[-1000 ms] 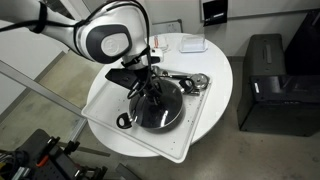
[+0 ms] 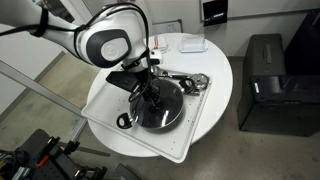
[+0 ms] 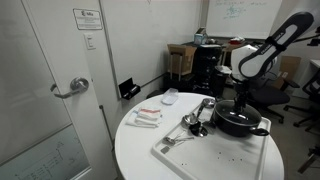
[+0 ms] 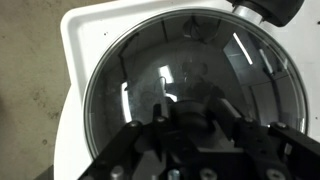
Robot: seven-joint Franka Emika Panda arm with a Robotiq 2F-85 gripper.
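Note:
A dark pot with a glass lid [image 2: 165,112] sits on the white tray, its black side handles sticking out. In the wrist view the lid [image 4: 130,75] fills most of the picture. My gripper is down at the lid's centre, its dark fingers close around the black knob. Dark on dark, the gap between fingers and knob is hard to make out, so their grip on it cannot be told. From the side, the pot [image 3: 238,122] stands with its lid on and my gripper [image 3: 241,102] just over it.
The tray [image 2: 180,151] rests on a round white table [image 2: 217,100]. Metal utensils [image 3: 192,124] lie beside the pot. A clear container [image 2: 193,45] and folded cloths [image 3: 145,118] are toward the table's edge, with bare tabletop around them.
My arm has shifted very slightly over the pot. The pot, lid and tray stay where they were.

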